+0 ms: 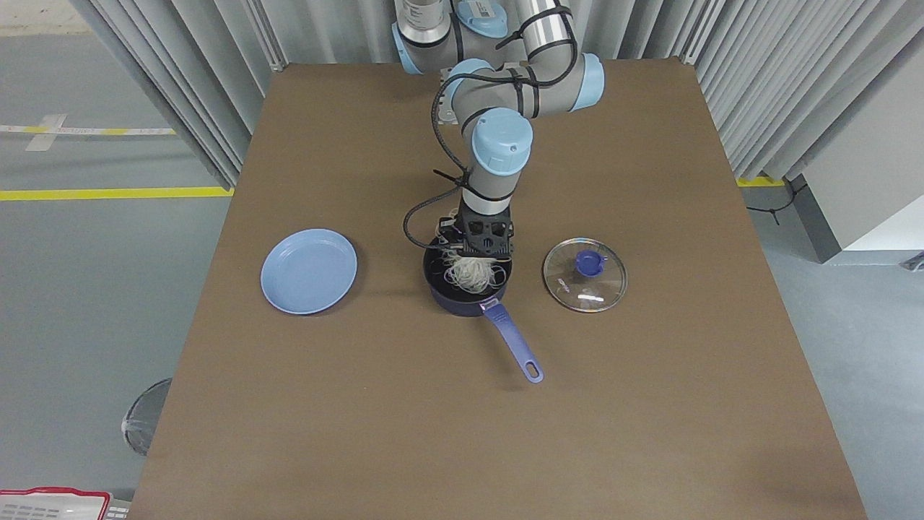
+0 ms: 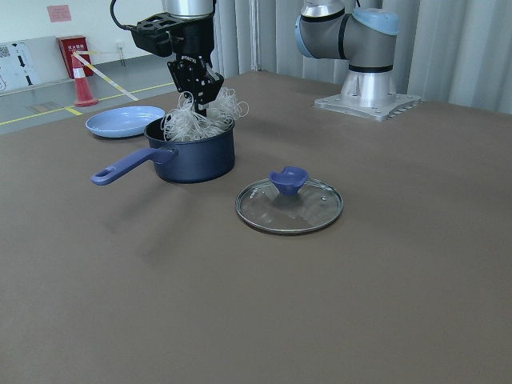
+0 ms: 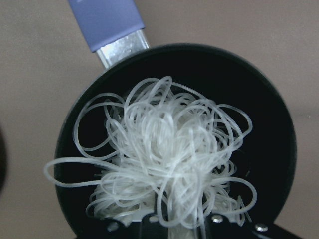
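My gripper (image 2: 200, 100) is lowered over a navy saucepan (image 2: 192, 164) with a long blue handle (image 1: 511, 338), its lower end reaching into the white noodles (image 3: 164, 149). The tangled noodles fill much of the pot (image 3: 259, 109), a few loops reaching over its rim. In the wrist view only the dark top edge of the gripper shows at the bottom, under noodle strands; its fingertips are hidden, so whether it grips them cannot be told.
A light blue plate (image 1: 308, 271) lies left of the pot. A glass lid (image 1: 567, 277) with a blue knob lies to the right. The rest of the brown table (image 1: 502, 442) is clear, especially the front.
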